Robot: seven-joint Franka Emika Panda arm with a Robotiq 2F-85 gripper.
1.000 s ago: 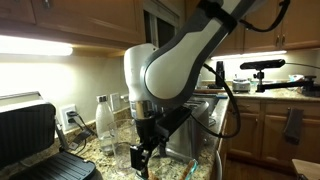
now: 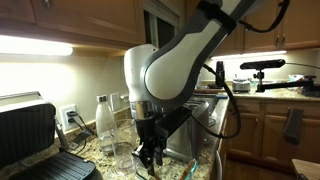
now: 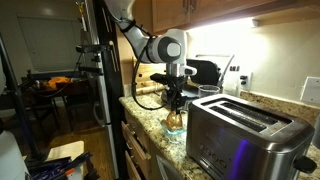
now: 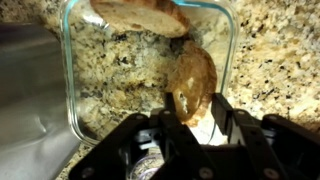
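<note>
A browned slice of bread [image 4: 194, 78] stands between the fingertips of my gripper in the wrist view, with the fingers closed on its near end. Under it is a clear glass container [image 4: 72, 75] with a bluish rim. Another bread slice [image 4: 140, 13] lies at the container's far end, partly cut off by the frame. In exterior view 2 my gripper [image 3: 178, 106] points down over the container [image 3: 170, 128], beside the toaster. Exterior view 1 shows the gripper [image 2: 150, 163] low over the counter, its tips hard to make out.
A large steel toaster [image 3: 235, 130] stands close to the container. A clear bottle [image 2: 104, 120], a glass jar [image 2: 124, 157] and an open grill press [image 2: 30, 125] are on the counter in exterior view 1. Speckled counter [image 4: 265, 65] is bare to the container's right in the wrist view.
The arm is in nearly the same place throughout. Only a slight shift shows around the gripper's fingers, too small to tell more.
</note>
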